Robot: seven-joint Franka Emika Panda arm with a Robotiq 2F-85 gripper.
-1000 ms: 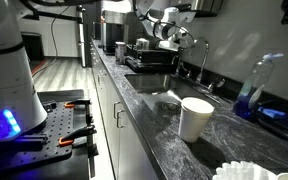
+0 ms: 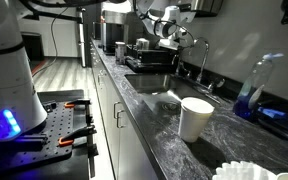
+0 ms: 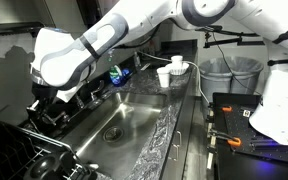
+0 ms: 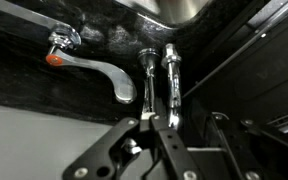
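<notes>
My gripper reaches in from the bottom of the wrist view, its black linkage close to the chrome tap parts (image 4: 172, 78). How far apart its fingertips stand cannot be made out against the dark background. Left of those parts lies a chrome lever (image 4: 106, 74) with a red-orange button at its end. In exterior view 2 the gripper (image 3: 44, 108) points down beside the black dish rack (image 3: 9, 150), near the wall. The tall curved faucet (image 2: 204, 58) rises behind the sink (image 2: 162, 90). Nothing held can be seen.
A white cup (image 2: 194, 118) stands on the dark counter (image 2: 149, 128). Behind it are a clear bottle (image 2: 252, 88) and a black tray (image 2: 280, 120). White stacked coffee filters (image 2: 242, 171) sit at the near end. The counter between cup and sink is clear.
</notes>
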